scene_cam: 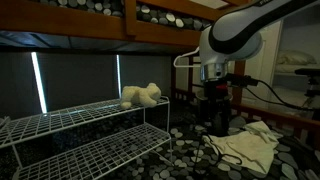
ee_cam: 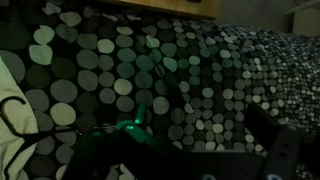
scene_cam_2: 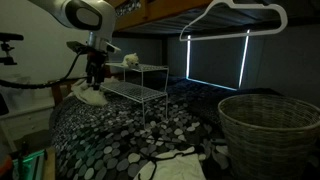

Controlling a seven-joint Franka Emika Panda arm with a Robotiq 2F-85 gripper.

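My gripper (scene_cam: 217,120) points down above the dark, dotted bedding. Its fingers stand open, and no object shows between the dark fingers in the wrist view. A white cloth (scene_cam: 250,148) lies on the bedding beside and below the gripper, toward the right in exterior view 1. At the left edge of the wrist view, part of this cloth (ee_cam: 12,125) shows with a thin black hook (ee_cam: 10,101), seemingly a hanger's, lying over it. The dim light hides much of the fingers' outline.
A two-tier white wire rack (scene_cam: 90,113) stands nearby, with a white plush toy (scene_cam: 141,96) on its upper shelf. A wicker basket (scene_cam_2: 266,135) and another white cloth (scene_cam_2: 175,167) are farther off. Overhead hangs a white hanger (scene_cam_2: 232,7). A wooden rail (scene_cam: 285,117) borders the bedding.
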